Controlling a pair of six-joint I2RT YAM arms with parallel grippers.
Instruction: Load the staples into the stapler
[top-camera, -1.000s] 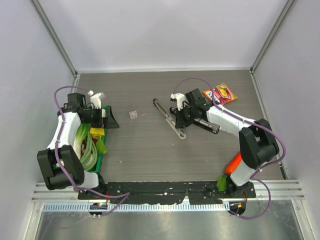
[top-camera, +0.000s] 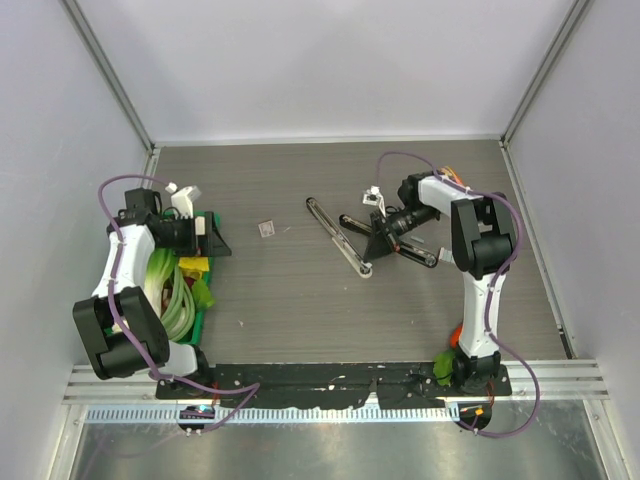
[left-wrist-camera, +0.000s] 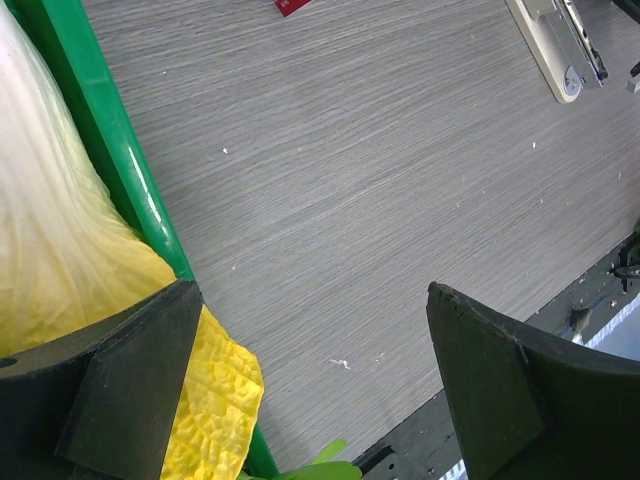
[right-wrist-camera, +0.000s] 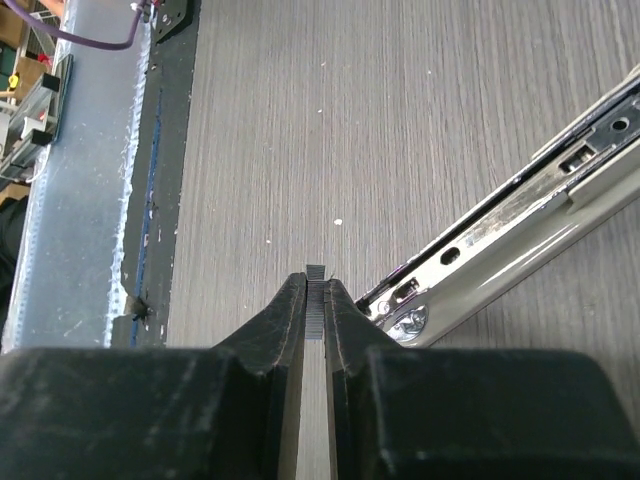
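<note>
The long stapler (top-camera: 338, 236) lies slantwise on the table in the top view. Its metal plate (right-wrist-camera: 470, 245) and pale side show in the right wrist view, running from the upper right to near my fingertips. My right gripper is shut on a small grey ridged staple strip (right-wrist-camera: 315, 318), just beside the stapler's near end; whether the strip touches it I cannot tell. Over the green basket (top-camera: 216, 262) my left gripper stands open, empty between its fingers. The stapler's end (left-wrist-camera: 565, 75) appears at that view's upper right.
Another long dark piece (top-camera: 418, 256) lies under my right arm, partly covered. Vegetables (top-camera: 180, 305) fill the basket. A small flat square (top-camera: 266, 229) rests on the table between the arms. The front middle of the table is clear.
My right gripper has moved slightly right and toward the table's front, and its arm has swung round, now covering most of the colourful packet. The left arm has hardly moved.
</note>
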